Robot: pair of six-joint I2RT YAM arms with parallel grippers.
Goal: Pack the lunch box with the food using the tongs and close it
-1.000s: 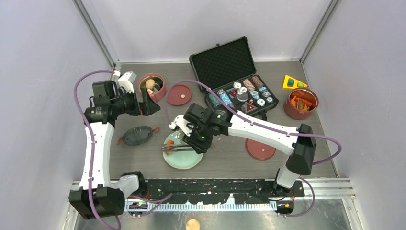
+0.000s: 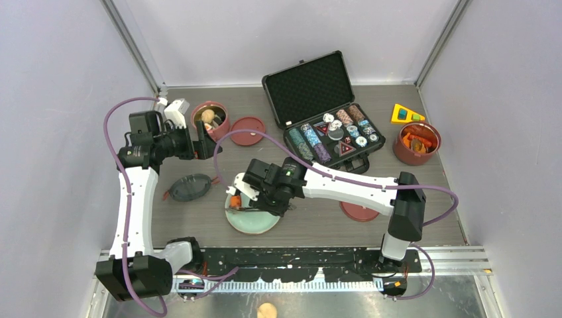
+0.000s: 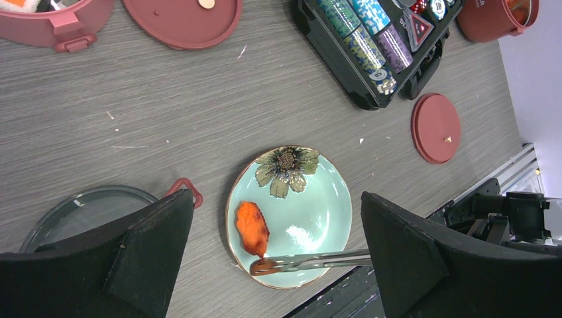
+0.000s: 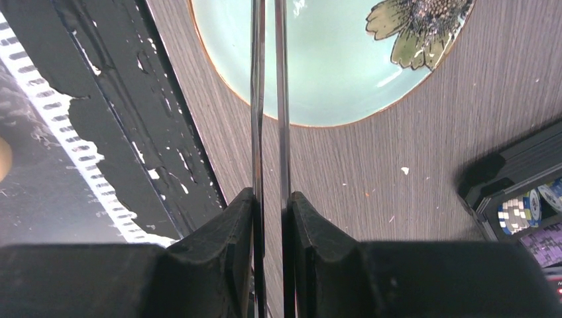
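A pale green plate [image 3: 318,225] with a flower print carries one orange piece of food [image 3: 252,228] near its left rim. Metal tongs [image 3: 311,262] reach over the plate, their tips close by the near end of that piece, with nothing visible between them. My right gripper grips the tongs, whose two arms run nearly together; the tips lie beyond the right wrist view. Over the table's left side, my left gripper [image 2: 207,142] is open and empty. A red pot [image 2: 215,129] with mixed food stands behind it, and another pot [image 2: 405,154] of orange food at far right.
An open case of poker chips [image 2: 331,139] takes up the back middle. Red lids [image 2: 247,131] lie beside the left pot and right of the plate, partly under my right arm. A dark pan-like dish [image 2: 190,188] sits left of the plate. A yellow toy [image 2: 406,114] is back right.
My right gripper has moved left and slightly nearer the front with the tongs. The orange piece now shows clear of them, and their arms stand closer than a second ago. The left arm is still.
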